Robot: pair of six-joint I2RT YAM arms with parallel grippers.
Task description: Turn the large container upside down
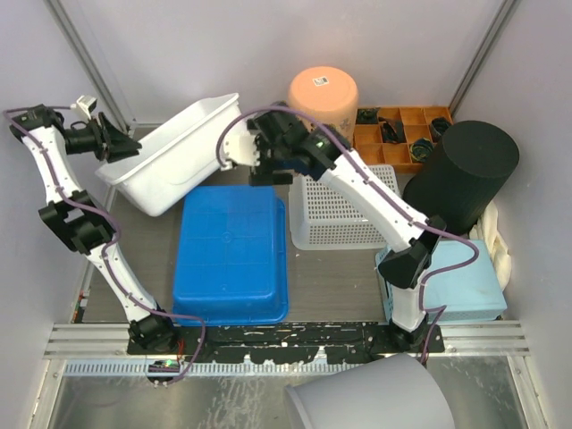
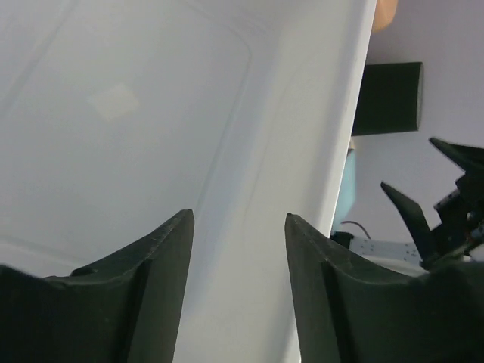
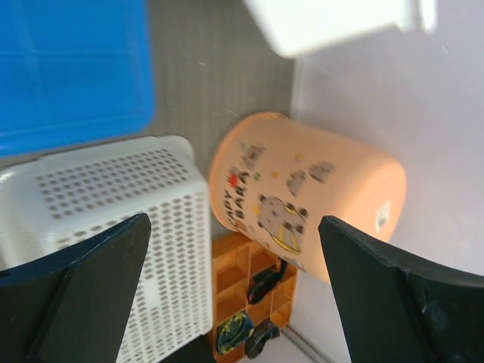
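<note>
The large white container (image 1: pixel 174 170) lies tilted at the back left, its hollow facing up and toward the left wall. My left gripper (image 1: pixel 123 146) is by its left end. In the left wrist view the fingers (image 2: pixel 162 265) stand apart with nothing held, in front of the container's pale inner wall (image 2: pixel 128 166). My right gripper (image 1: pixel 259 170), blurred in the top view, hangs right of the container and covers part of its right end. Its fingers (image 3: pixel 91 295) are wide apart in the right wrist view, the gap empty.
A blue upturned bin (image 1: pixel 228 255) fills the floor front of the container. To its right sit a white perforated basket (image 1: pixel 335 234), a peach bin (image 1: pixel 323 98), an orange organiser (image 1: pixel 416 121), a black bin (image 1: pixel 465 170) and a light-blue box (image 1: pixel 456 286). Walls close in left and back.
</note>
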